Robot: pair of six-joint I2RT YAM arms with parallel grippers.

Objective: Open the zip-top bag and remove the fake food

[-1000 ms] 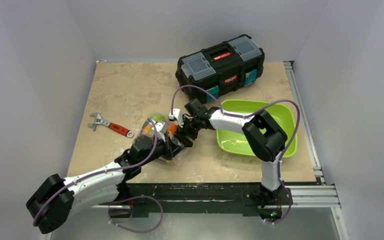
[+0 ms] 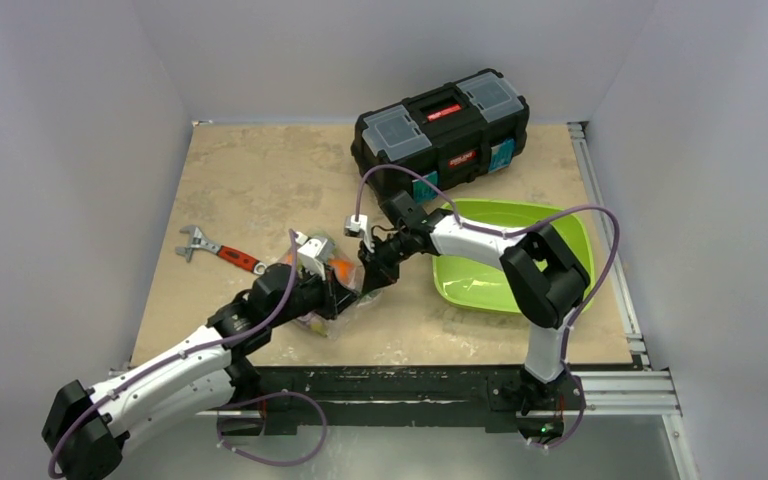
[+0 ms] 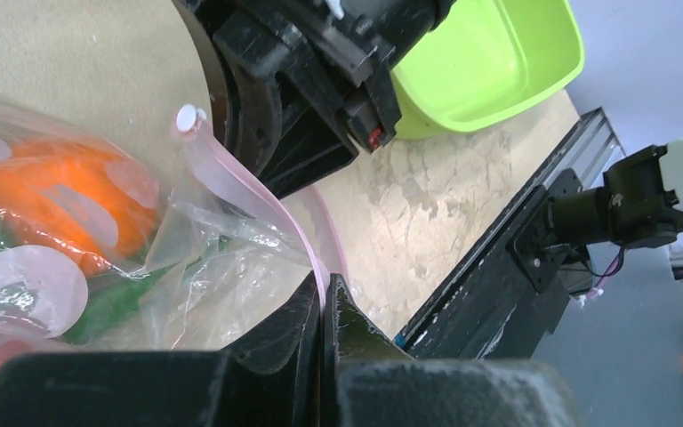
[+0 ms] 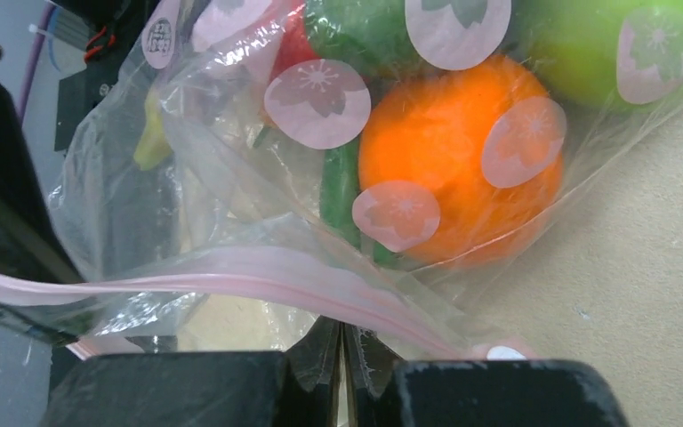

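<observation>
The clear zip bag, with a pink zip edge and pale round prints, holds an orange piece and green pieces. In the left wrist view its pink zip edge runs down between the fingers of my left gripper, shut on it. My right gripper is at the bag's mouth. Its fingers look close together in the right wrist view, their tips partly hidden behind the pink zip strip, so whether they grip anything does not show. From above, both grippers nearly meet over the bag's right side.
A lime green bin stands to the right, behind the right arm. At the back is a black toolbox. A wrench with a red handle lies left of the bag; the table's front right is clear.
Both grippers have shifted slightly, the right one a little to the right and the left arm toward the left. The bag's mouth edge still lies between them.
</observation>
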